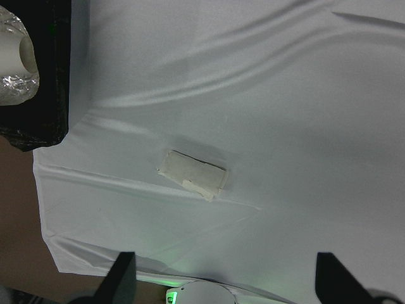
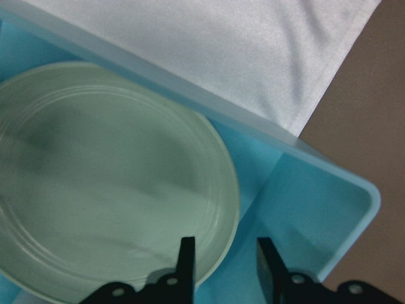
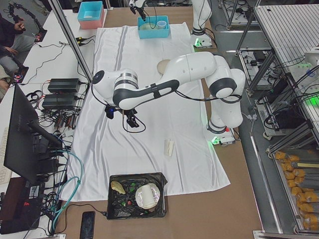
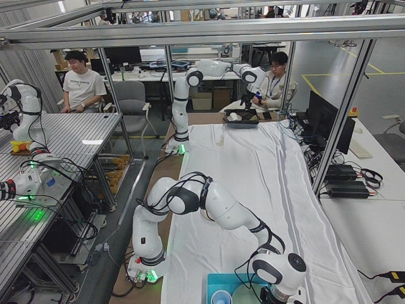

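Observation:
My left gripper (image 3: pixel 124 117) hangs over the white cloth, open with nothing between its fingers; in the left wrist view it is above a pale folded strip (image 1: pixel 193 172) and a black lined tray (image 1: pixel 50 95) holding a crinkled foil item with a white cylinder. My right gripper is open at the blue bin (image 2: pixel 342 190) at the far end, over a pale green plate (image 2: pixel 107 183) lying in it. The bin also holds a blue-white cup (image 4: pixel 221 299).
A round beige item (image 3: pixel 163 64) lies on the cloth, partly hidden by my left arm. A phone (image 3: pixel 87 224) lies beside the tray. Monitor, cables and a metal post line the left side. The cloth's middle is mostly clear.

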